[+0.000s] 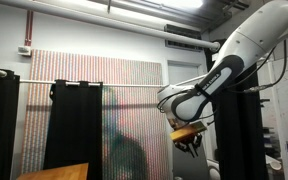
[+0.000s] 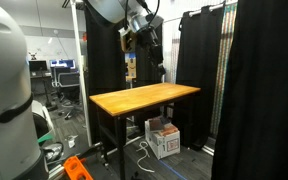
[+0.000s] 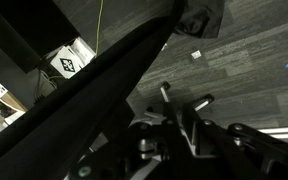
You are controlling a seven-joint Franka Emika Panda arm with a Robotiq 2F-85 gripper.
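In exterior view 1 my dark gripper (image 1: 193,149) hangs below the orange part of the wrist (image 1: 187,131), to the right of the striped wall. Exterior view 2 has the gripper (image 2: 162,75) above the far side of the wooden table (image 2: 139,98), clear of its top. Dark finger shapes (image 3: 165,93) show low in the middle of the wrist view, against the grey floor (image 3: 239,75). The fingers stand close together.
The visible tabletop is bare in exterior view 2. A white box (image 2: 164,144) with things in it sits on the floor beneath. Black curtains (image 2: 246,100) hang close by on the right. A large black shape (image 3: 84,105) crosses the wrist view.
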